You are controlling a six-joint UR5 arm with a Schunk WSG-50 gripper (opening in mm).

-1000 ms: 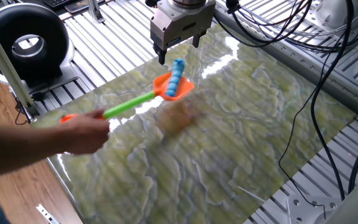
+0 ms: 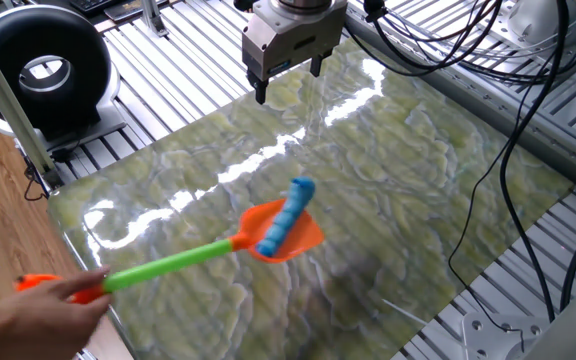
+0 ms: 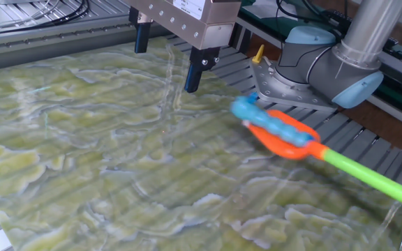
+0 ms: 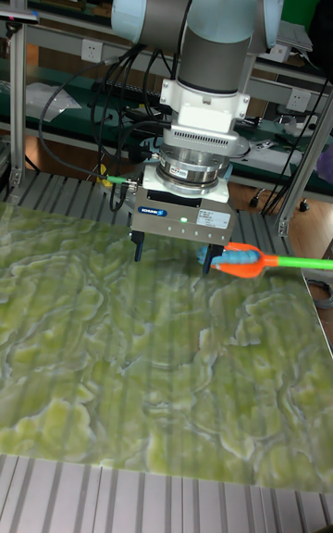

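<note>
My gripper hangs over the back of the marbled green board, its two black fingers wide apart and nothing between them; the second exterior view shows the gripper the same way. A person's hand holds a toy shovel with a green handle and an orange blade. Across the blade lies a blue, ridged, stick-like object. The shovel is held up over the board, apart from my fingers. In the third exterior view the blue object appears beside my right-hand finger.
The green board is otherwise bare. Black cables hang along the right side. A black ring-shaped device stands at the far left, on the slatted metal table.
The hand has drawn the shovel, with the blue object on it, away from my gripper and toward the front left of the board. My gripper has not moved.
</note>
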